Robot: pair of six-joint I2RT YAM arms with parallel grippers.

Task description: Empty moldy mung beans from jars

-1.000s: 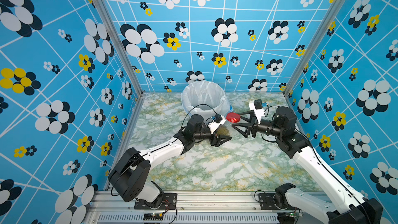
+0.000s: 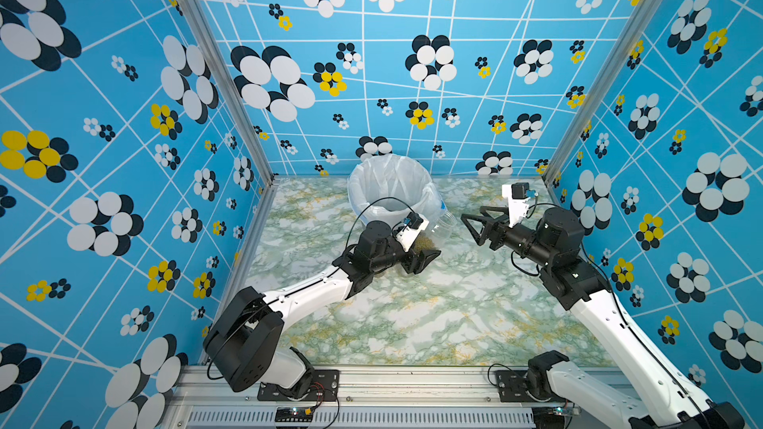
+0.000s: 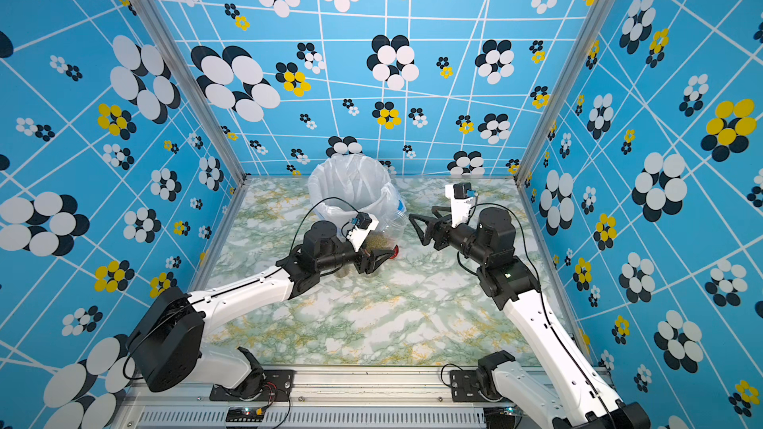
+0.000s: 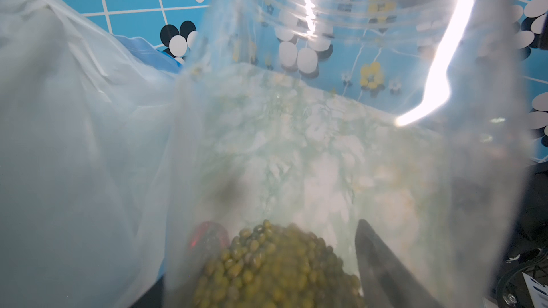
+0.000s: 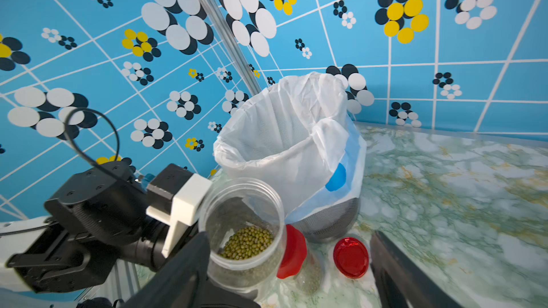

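Note:
My left gripper [image 2: 426,260] is shut on a clear jar [image 5: 245,275]. The jar is tilted, its mouth uncovered and facing the right wrist camera, with green mung beans [image 5: 246,243] inside. In the left wrist view the beans [image 4: 274,273] fill the bottom of the view. My right gripper [image 2: 472,230] stands open to the right of the jar, nothing between its fingers. A red lid [image 5: 350,257] lies flat on the table near the bin. Behind the held jar, another red lid [image 5: 294,252] shows beside a partly hidden clear jar [image 5: 308,275].
A mesh bin [image 5: 331,222] lined with a white bag [image 5: 274,162] stands just behind the jars, its top open. The marbled table [image 2: 477,317] is clear in front and to the right.
A red lid was at my right gripper's fingertips a second ago. It is gone from there now. The right gripper has moved slightly back and to the right. The left arm has barely moved.

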